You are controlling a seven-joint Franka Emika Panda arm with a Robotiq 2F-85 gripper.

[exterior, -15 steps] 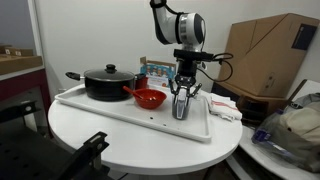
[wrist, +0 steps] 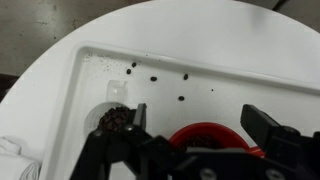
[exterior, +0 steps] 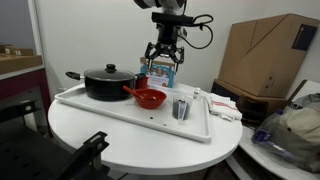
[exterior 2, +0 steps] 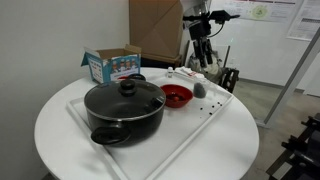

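Observation:
My gripper (exterior: 165,54) hangs high above the tray (exterior: 203,130), open with nothing between its fingers. A small clear or grey cup (exterior: 181,107) stands on the tray to the right of a red bowl (exterior: 150,98). From above in the wrist view, the cup (wrist: 110,117) holds dark beans and has a pale handle. Dark contents show in the red bowl (wrist: 214,130), partly covered by the gripper. Several loose beans (wrist: 182,98) lie scattered on the tray between cup, bowl and edge.
A black lidded pot (exterior 2: 125,105) fills the tray's other end. Behind the tray are a blue-and-white picture box (exterior 2: 112,64) and a dark mug-like item (exterior: 141,80). White cloths (exterior: 229,106) lie at the table's right edge. The tray's front strip is mostly clear.
My gripper has gone up from the cup and moved left towards above the bowl. A second ago it was down at the cup, which now stands apart from it on the tray.

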